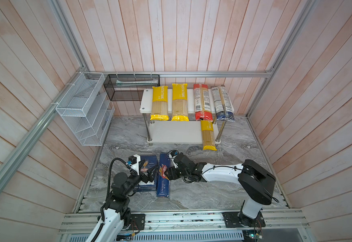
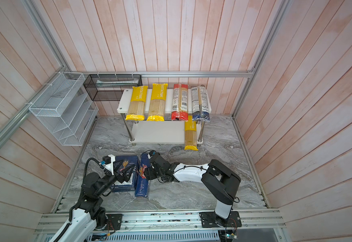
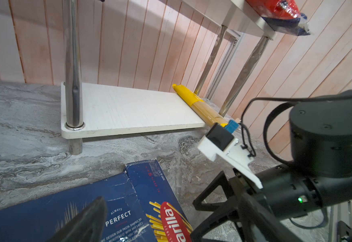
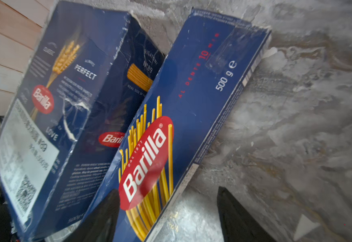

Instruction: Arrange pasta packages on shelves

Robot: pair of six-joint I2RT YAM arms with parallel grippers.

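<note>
A blue spaghetti box lies flat on the marble counter beside a larger blue rigatoni box. My right gripper is over the spaghetti box, fingers apart on either side, open. My left gripper hangs above the rigatoni box; its blurred fingers stand apart in the left wrist view, open. On the white upper shelf lie two yellow packs, a red pack and a dark pack. One yellow pack lies at the right of the lower shelf.
The lower shelf is bare left of its yellow pack. White wire baskets hang on the left wall, a black basket at the back. The counter's right part is clear apart from my right arm.
</note>
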